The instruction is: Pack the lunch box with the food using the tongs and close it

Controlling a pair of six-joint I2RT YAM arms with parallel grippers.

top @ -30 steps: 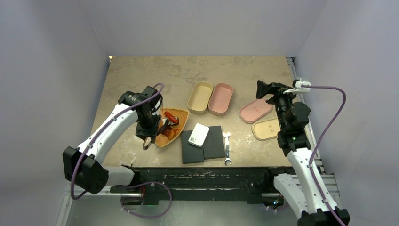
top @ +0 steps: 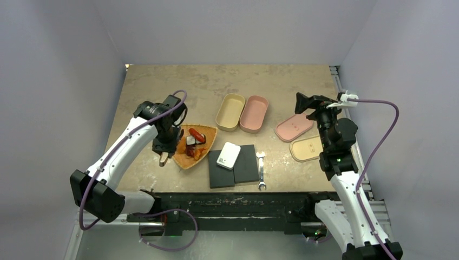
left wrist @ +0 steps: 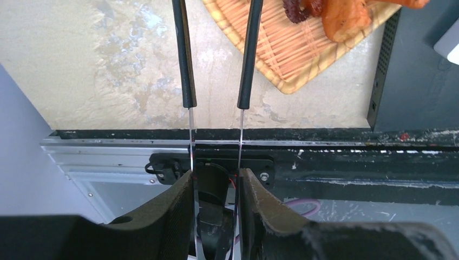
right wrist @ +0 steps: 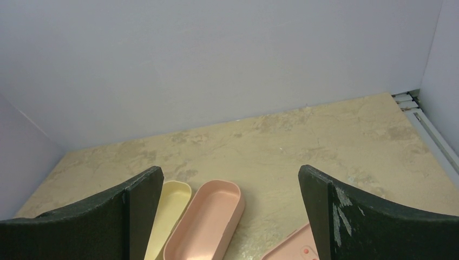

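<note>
My left gripper is closed around the metal arms of a pair of tongs (left wrist: 184, 59), which stand part way apart with a gap between them. Food lies in a leaf-shaped woven basket (top: 187, 164): a red sausage (top: 197, 135), white-and-dark rice pieces (top: 201, 139) and orange pieces (top: 198, 153). The left gripper hangs at the basket's left side, covering part of it. A yellow box (top: 230, 112) and a pink box (top: 254, 114) stand empty side by side. My right gripper is open and empty, high at the right.
A pink lid (top: 294, 128) and a yellow lid (top: 306, 149) lie at the right. Two dark plates (top: 247, 167), a white phone-like device (top: 229, 155) and a wrench (top: 261, 170) occupy the front middle. Bare table stretches along the back.
The left arm has shifted a little to the left, and the tongs have come away from over the rice pieces. My right arm stays where it was.
</note>
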